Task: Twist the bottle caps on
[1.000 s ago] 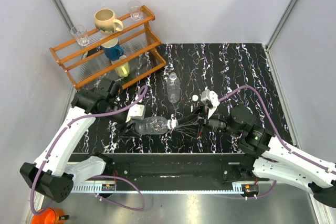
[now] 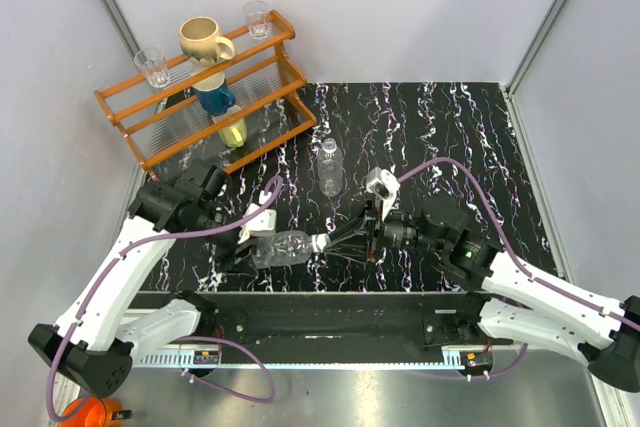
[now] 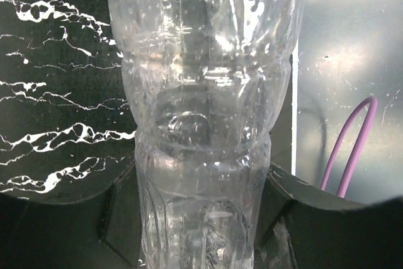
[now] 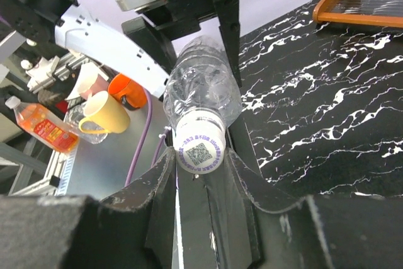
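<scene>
A clear plastic bottle (image 2: 283, 250) lies roughly level above the table's front edge, with my left gripper (image 2: 254, 247) shut around its body. In the left wrist view, the bottle (image 3: 201, 92) fills the space between the dark fingers. On its neck sits a white cap (image 4: 200, 146), its printed end facing my right gripper. The right fingers (image 4: 160, 209) stand part open, with a gap between them, tips around the cap's near end; firm contact cannot be made out. A second clear bottle (image 2: 330, 169) stands behind, with no white cap showing on it.
A wooden rack (image 2: 215, 97) with mugs and glasses occupies the back left. Black marbled tabletop (image 2: 450, 127) lies free at the back right. Purple cables (image 2: 470, 187) loop over both arms.
The held bottle has shifted slightly left, with the left arm. My right gripper has followed leftward, and its wrist now covers the loose white cap visible on the table a second ago.
</scene>
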